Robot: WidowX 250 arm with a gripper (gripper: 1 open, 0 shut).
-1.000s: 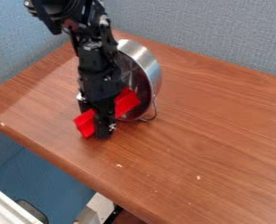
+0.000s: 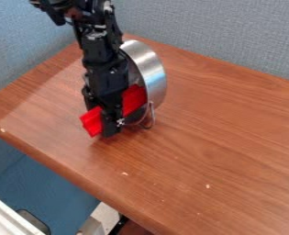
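My black gripper [image 2: 107,115] reaches down from the top left, shut on a red block [image 2: 132,97] that shows on both sides of the fingers near the tabletop. Right behind it a silver metal pot [image 2: 151,73] lies on its side, its open mouth toward the gripper and its wire handle at the lower right. The gripper hides part of the pot's inside and the middle of the block. Whether the block is inside the pot's mouth or just before it is hard to tell.
The wooden table [image 2: 220,156] is clear to the right and front. Grey-blue padded walls border the back and left. A white bin [image 2: 5,218] stands below the table's front-left edge.
The gripper and red block now sit slightly higher in view than where they were a second ago. The pot has barely moved.
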